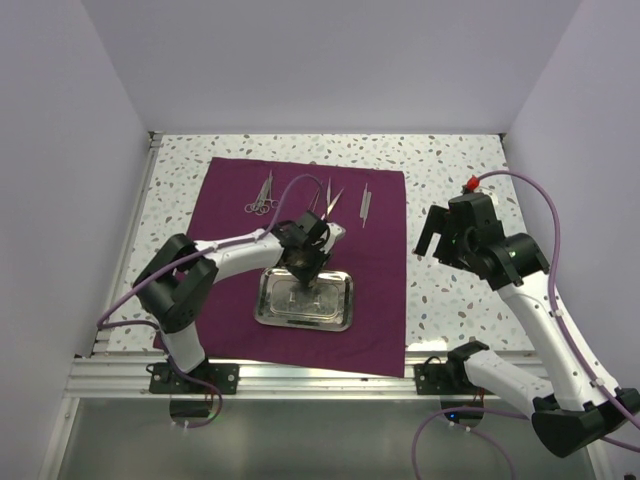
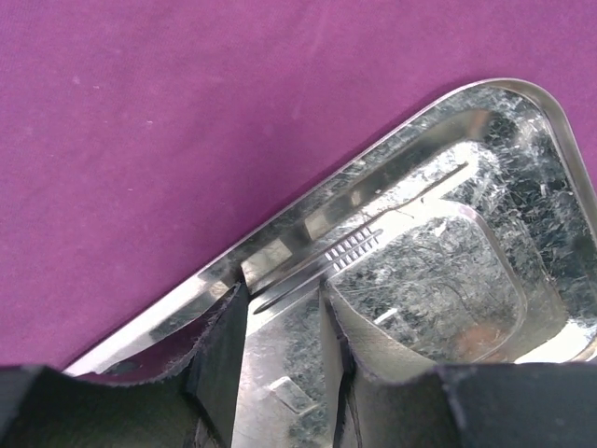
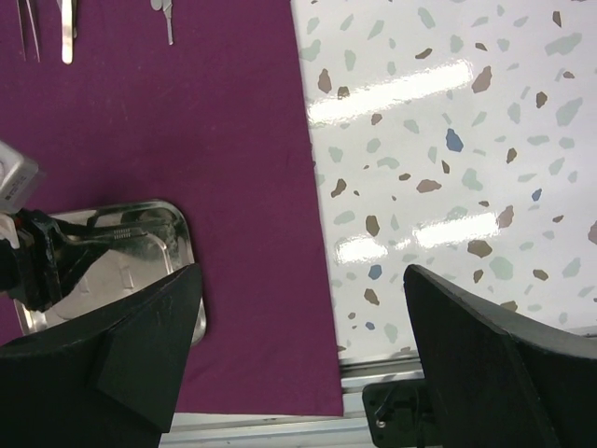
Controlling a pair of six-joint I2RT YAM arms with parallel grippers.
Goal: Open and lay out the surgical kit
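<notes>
The steel tray point(image 1: 304, 317) lies on the purple cloth point(image 1: 370, 300). In it, along the back wall, a slim metal instrument point(image 2: 350, 250) with a toothed section lies between the fingertips of my left gripper, which stand apart. From above, that gripper point(image 1: 308, 280) covers part of the tray. Laid out at the back of the cloth are scissor-like tools point(image 1: 262, 200), pointed instruments point(image 1: 334, 202) and slim handles point(image 1: 365, 205). My right gripper point(image 1: 432, 236) hangs open and empty over the speckled table at the right.
The speckled table point(image 1: 465, 320) is bare right of the cloth. The cloth is clear right of the tray and in front of it. Grey walls stand at both sides and the back.
</notes>
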